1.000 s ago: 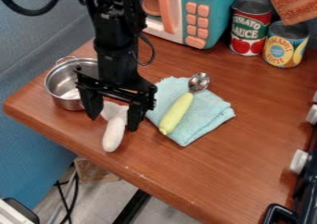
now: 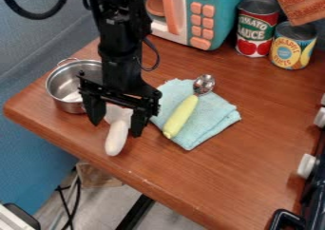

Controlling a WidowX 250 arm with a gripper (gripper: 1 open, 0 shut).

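Observation:
My black gripper (image 2: 117,113) hangs low over the left part of the wooden table, its fingers around the upper end of a white elongated object (image 2: 117,137); whether they are closed on it is unclear. A steel pot (image 2: 66,82) stands just behind and left of it. To the right, a pale yellow-handled scoop (image 2: 181,114) lies on a folded light blue cloth (image 2: 212,124).
A teal toy microwave (image 2: 203,15) stands at the back, beside a tomato sauce can (image 2: 256,34) and a second can (image 2: 292,48). An orange towel (image 2: 299,1) is at the back right, a dark appliance (image 2: 310,182) at the right edge. The table's front middle is clear.

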